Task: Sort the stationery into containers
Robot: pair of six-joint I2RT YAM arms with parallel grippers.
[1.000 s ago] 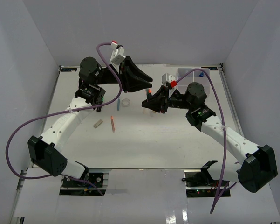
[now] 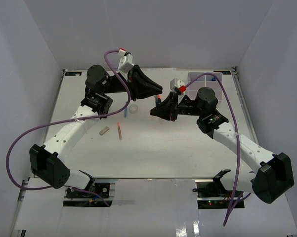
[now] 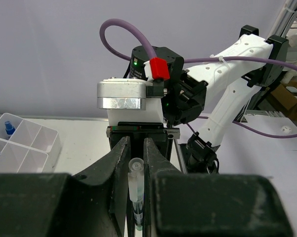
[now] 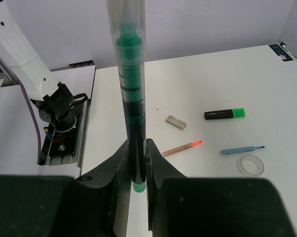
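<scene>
My left gripper (image 2: 155, 90) is raised at the centre, shut on the clear cap end of the same green pen (image 3: 136, 187) my right gripper holds. Just below and right of it in the top view, my right gripper (image 2: 164, 109) is shut on an upright green pen (image 4: 131, 79) in a clear sleeve. On the table lie a black marker with green cap (image 4: 218, 114), a blue pen (image 4: 237, 150), an orange pencil-like pen (image 4: 183, 147), a beige eraser (image 4: 176, 122) and a clear tape ring (image 4: 250, 165).
A white compartment container (image 3: 32, 160) stands at the back right, holding a blue item (image 3: 10, 128). The front middle of the table (image 2: 158, 153) is clear. Walls border the sides and back.
The left gripper has shifted very slightly in the top view. The right arm looks still.
</scene>
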